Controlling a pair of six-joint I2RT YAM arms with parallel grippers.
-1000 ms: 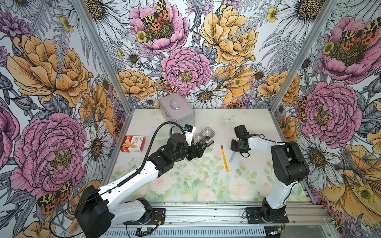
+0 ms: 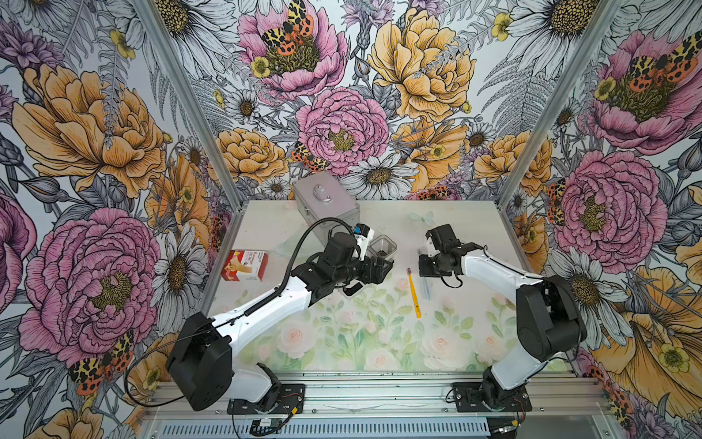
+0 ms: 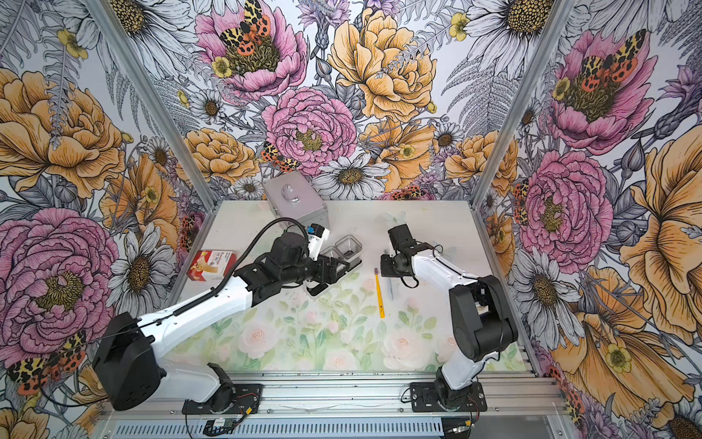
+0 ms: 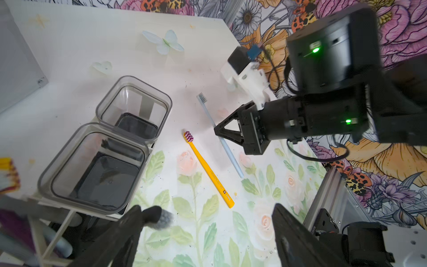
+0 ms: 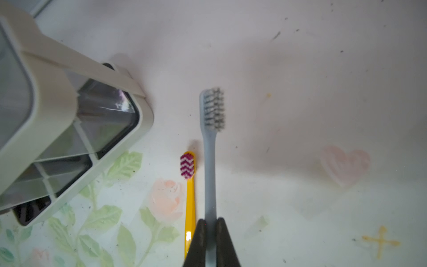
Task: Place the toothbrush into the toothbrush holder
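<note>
The grey-blue toothbrush (image 5: 210, 169) runs between the fingertips of my right gripper, which is shut on its handle. Its bristled head points away from the gripper and looks nearer the camera than the yellow toothbrush (image 4: 208, 169), which lies flat on the table. The toothbrush holder (image 4: 91, 164), with two clear cups on a pale frame, stands left of both brushes. Close by the holder, my left gripper is open; nothing sits between its fingers. In the left wrist view, a dark brush with a grey bristly tip (image 4: 164, 219) pokes out beside the left finger.
A brush with yellow bristles (image 4: 9, 174) shows at the holder's left. Farther left are a grey box (image 2: 325, 205) and a red-and-white carton (image 2: 245, 265). The floral front of the table (image 2: 380, 336) is free.
My left arm has reached farther right, covering more of the holder. My right gripper has shifted slightly left, and the grey-blue brush has moved and turned slightly.
</note>
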